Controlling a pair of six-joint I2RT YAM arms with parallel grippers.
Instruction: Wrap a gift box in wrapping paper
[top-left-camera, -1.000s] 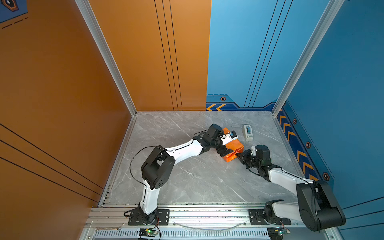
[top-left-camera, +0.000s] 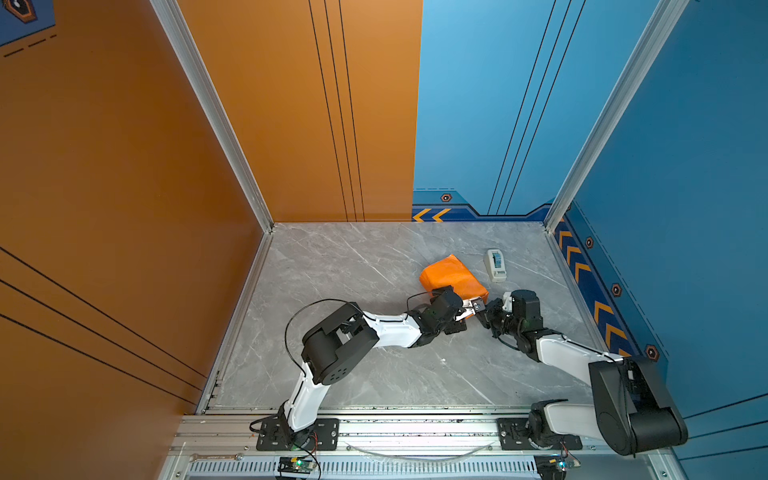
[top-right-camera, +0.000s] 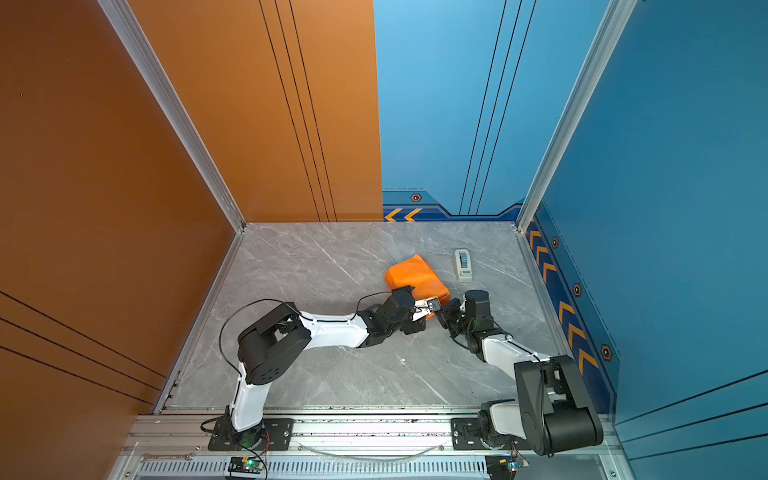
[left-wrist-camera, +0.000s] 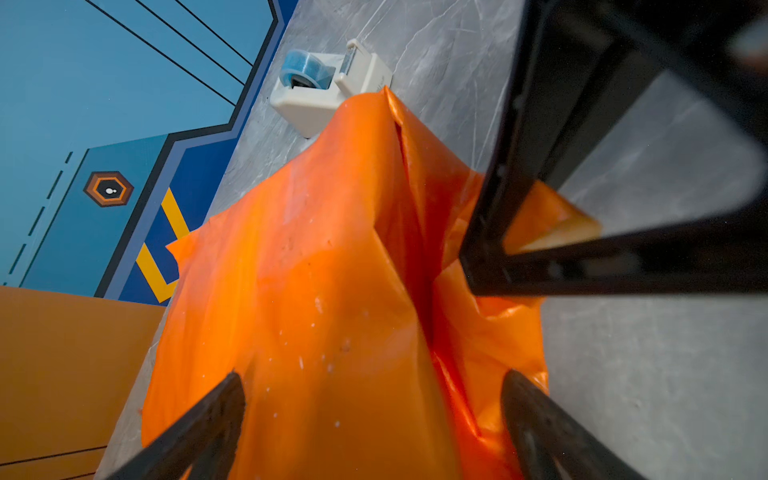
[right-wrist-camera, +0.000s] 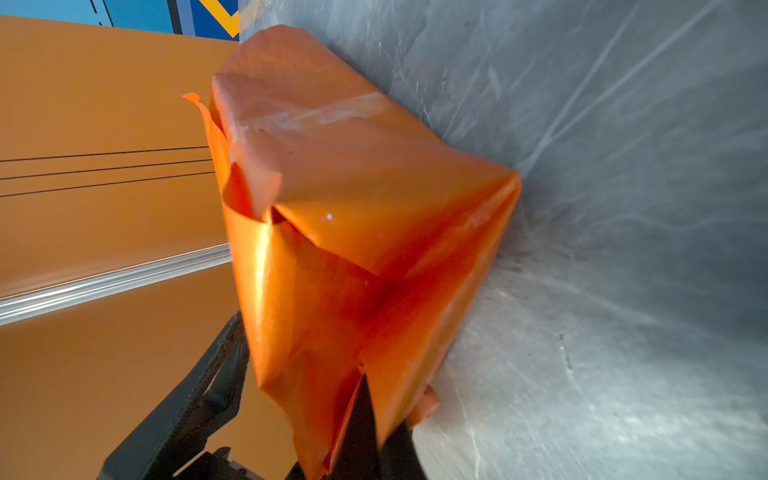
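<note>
The gift box, covered in orange wrapping paper (top-left-camera: 452, 273), lies right of centre on the grey table; the box itself is hidden. In the left wrist view my left gripper is open, its fingers spread wide across the near part of the package, holding nothing. At the package's narrowing folded end, my right gripper is shut on gathered orange paper. Its dark finger (left-wrist-camera: 500, 216) crosses the creased end flap in the left wrist view. The paper (right-wrist-camera: 384, 184) forms a sloping fold with a loose edge on its left side.
A white tape dispenser (left-wrist-camera: 336, 84) with a blue roll stands just behind the package, towards the right wall. Bare table (top-left-camera: 344, 264) extends to the left and in front. Both arms meet closely at the package's near end.
My left gripper has moved from above the package's middle towards the front and right, close to the right gripper, uncovering the package's back. The right arm has barely moved.
</note>
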